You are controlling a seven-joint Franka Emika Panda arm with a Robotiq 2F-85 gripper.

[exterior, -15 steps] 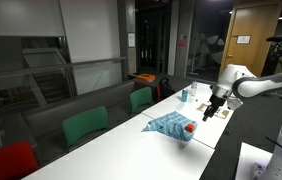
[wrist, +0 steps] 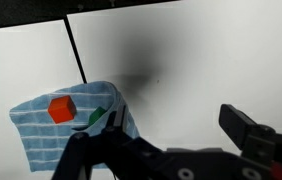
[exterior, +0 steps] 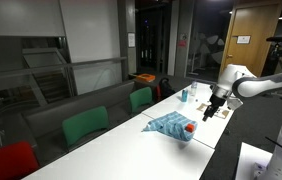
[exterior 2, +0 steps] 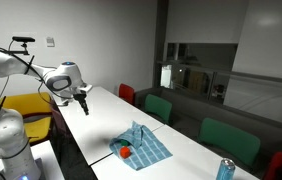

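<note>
A red block [wrist: 62, 109] rests on a blue striped cloth [wrist: 41, 143], which lies rumpled on the white table. Beside the block a small green object [wrist: 96, 115] shows in the wrist view, partly covered by a fold of cloth or my finger. My gripper is open, its dark fingers far apart with only bare table visible between them. Exterior view 1 has the gripper [exterior: 218, 108] raised above the table, to the right of the cloth [exterior: 167, 123] and the block [exterior: 190, 127]. From the other side, the gripper [exterior 2: 76, 105] hangs clear of the block [exterior 2: 125, 152].
A blue can [exterior 2: 226, 170] stands on the table away from the cloth. Green chairs [exterior: 86, 123] and a red chair [exterior: 14, 160] line the table. A dark seam crosses the tabletop near the cloth. Much of the white surface is free.
</note>
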